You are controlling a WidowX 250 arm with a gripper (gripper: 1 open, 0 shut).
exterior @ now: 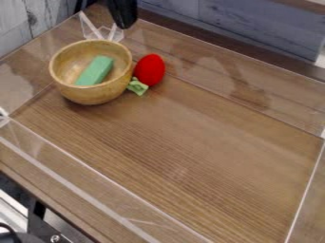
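Note:
A tan bowl (68, 90) on the wooden table holds a green block (93, 72) at the upper left. A red object (150, 69) lies just right of the bowl, with a small green piece (136, 85) below it. The black gripper (112, 21) is at the top edge, above and behind the bowl, mostly out of frame; whether it is open or shut is hard to see.
The centre and right of the table (216, 152) are clear. White walls or edges border it at the back and sides. Dark cables sit at the bottom left corner.

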